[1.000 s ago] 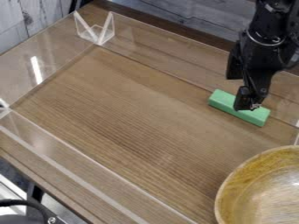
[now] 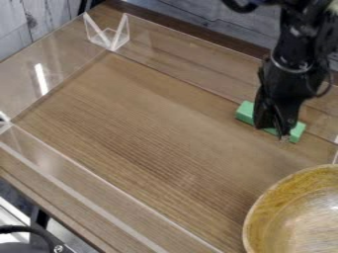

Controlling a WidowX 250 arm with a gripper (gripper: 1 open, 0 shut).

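A black robot gripper (image 2: pixel 275 126) comes down from the upper right over a green block (image 2: pixel 251 114) on the wooden table, its fingertips low at the block and covering part of it. The gripper looks shut; whether anything is between the fingertips is hard to tell.
A large pale yellow bowl (image 2: pixel 297 203) sits at the bottom right. A clear plastic holder (image 2: pixel 109 35) stands at the back left. The middle and left of the table (image 2: pixel 126 128) are clear.
The gripper has come down and toward the front, from above and behind the green block to low over it. The block appears to lie in the same place.
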